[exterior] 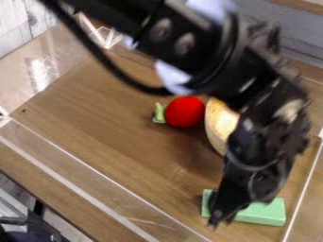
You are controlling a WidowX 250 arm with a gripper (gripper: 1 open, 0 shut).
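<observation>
My gripper [228,203] hangs at the lower right, its dark, blurred fingers open over a pale green block [263,214] lying on the wooden board. The gripper hides part of the block; I cannot tell whether it touches it. Behind the arm, a round tan bowl-like object [220,121] is mostly hidden. To its left lies a red round vegetable [186,112] with a pale green stem.
The wooden board [101,123] is clear on the left and middle. Transparent edges [76,180] run along its front and left sides. A pale wall stands at the back.
</observation>
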